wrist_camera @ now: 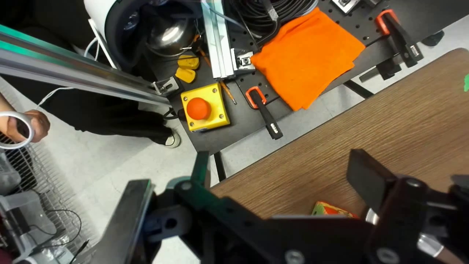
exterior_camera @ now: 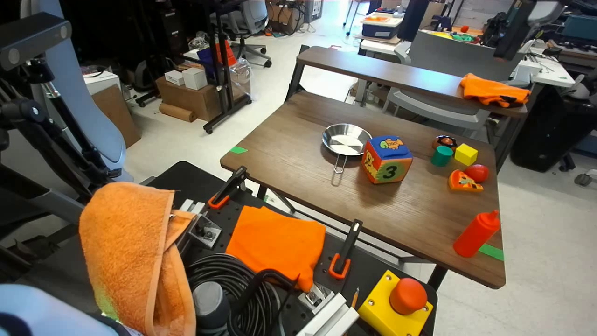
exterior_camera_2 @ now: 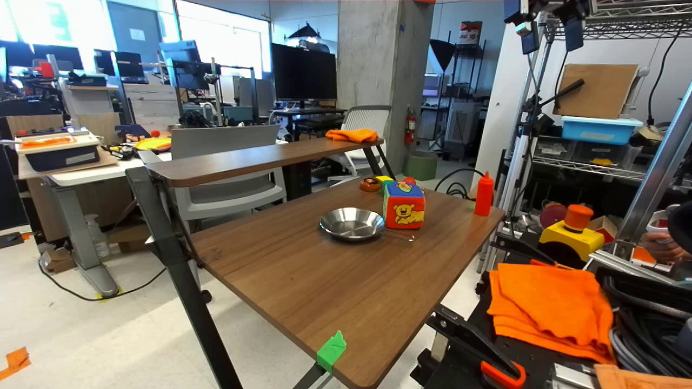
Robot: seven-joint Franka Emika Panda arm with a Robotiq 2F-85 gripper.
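High above the table, my gripper stands open with nothing between its fingers; in exterior view 2 the gripper (exterior_camera_2: 552, 46) shows at the top right. On the brown table (exterior_camera: 291, 140) sit a steel pan (exterior_camera: 345, 140), handle toward the near edge, and a soft picture cube (exterior_camera: 387, 161) beside it. A red squeeze bottle (exterior_camera: 476, 234) is near the right corner. Grouped at the far right are a green cylinder (exterior_camera: 441, 156), a yellow block (exterior_camera: 465, 154), a toy pizza slice (exterior_camera: 464, 181), a red ball-like item (exterior_camera: 477, 173) and a small dark-and-orange item (exterior_camera: 445, 142).
A raised shelf (exterior_camera: 380, 69) spans the table's back, with an orange cloth (exterior_camera: 492, 89) on its right end. The black cart (exterior_camera: 184, 173) in front carries clamps, cables and a red-topped yellow button box (exterior_camera: 396, 305). The table's far left is clear.
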